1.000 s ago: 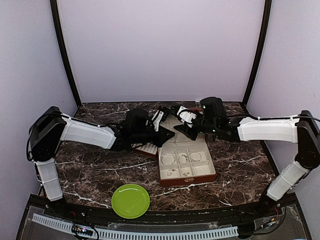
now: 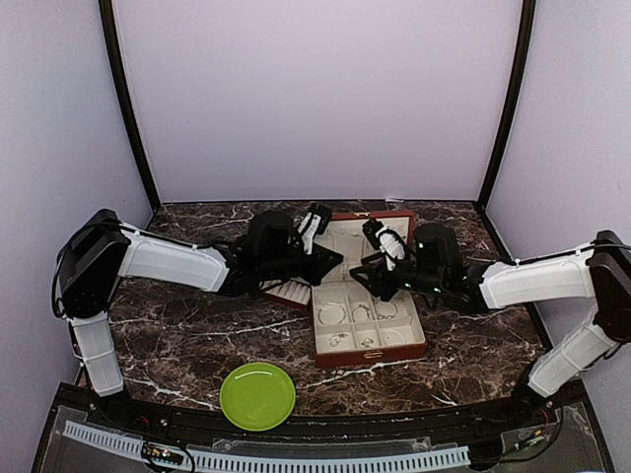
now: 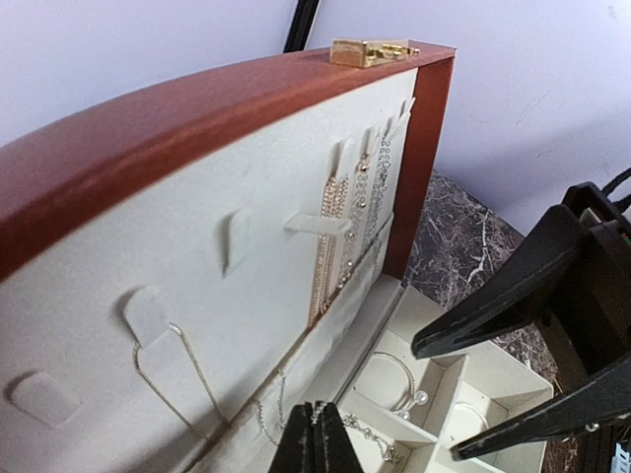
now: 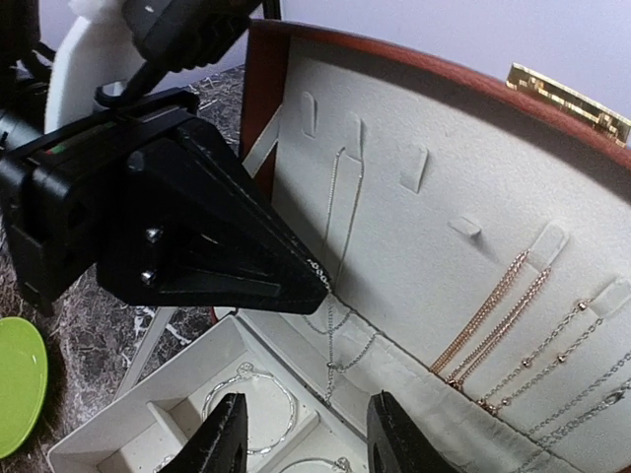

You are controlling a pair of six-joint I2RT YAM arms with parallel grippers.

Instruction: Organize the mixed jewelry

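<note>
A thin silver chain necklace [image 4: 330,345] hangs from the fingertips of my left gripper, which is shut on it in front of the upright lid. Its lower end dangles by the lid's base. My right gripper stands open, its fingers apart with nothing between them, close to the left one in the top view. The jewelry box [image 2: 371,359] is open. A fine necklace [image 3: 187,367] hangs from one lid hook, and a rose-gold chain [image 3: 330,236] and other chains hang from hooks farther right. Bracelets [image 2: 332,313] and smaller pieces lie in the compartments.
The green plate [image 2: 257,396] at the front is empty. A ring tray [image 2: 288,293] is partly hidden under my left arm. Bare marble table [image 2: 187,340] lies left of the box. Both grippers are crowded close to the lid.
My right gripper has come down and toward the front, away from the lid's upper part. The left arm is almost unmoved.
</note>
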